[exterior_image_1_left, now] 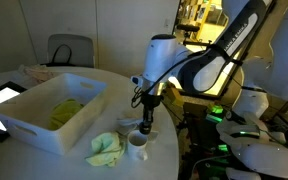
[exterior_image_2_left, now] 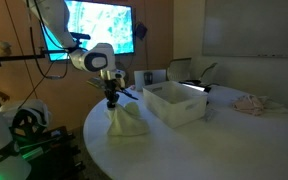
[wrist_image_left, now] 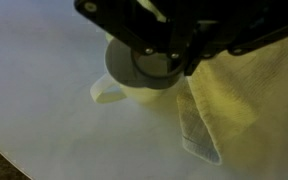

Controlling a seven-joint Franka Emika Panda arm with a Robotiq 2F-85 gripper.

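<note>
A white mug [exterior_image_1_left: 137, 148] stands upright near the table's front edge, its open top and left-hand handle showing in the wrist view. My gripper [exterior_image_1_left: 146, 128] points down at the mug's far rim and is shut on the pale cloth; the dark fingers partly hide the contact. From above, the mug's grey inside [wrist_image_left: 156, 65] lies directly under the gripper. A pale yellow-green cloth [exterior_image_1_left: 106, 150] hangs crumpled from my gripper beside the mug. In exterior view 2, pale cloth [exterior_image_2_left: 129, 122] rises in front of the mug's place and hides it.
A large white box [exterior_image_1_left: 59, 110] with a yellow-green item [exterior_image_1_left: 66, 112] inside stands behind and to the left. A pinkish cloth [exterior_image_2_left: 251, 104] lies farther off. Much of the table [exterior_image_2_left: 219, 145] is bare.
</note>
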